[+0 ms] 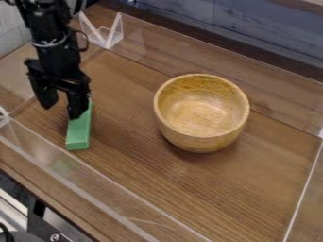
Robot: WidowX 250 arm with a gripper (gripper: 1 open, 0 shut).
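My black gripper (60,95) hangs at the left over a green rectangular block (78,130) lying on the wooden table. Its fingers point down just above and left of the block's upper end; they appear apart, with nothing clearly between them. Whether they touch the block cannot be told.
A large tan bowl (199,112) sits right of centre on the wooden table (240,189). The lower and right parts of the table are clear. A dark blue edge (252,19) runs along the back at the upper right.
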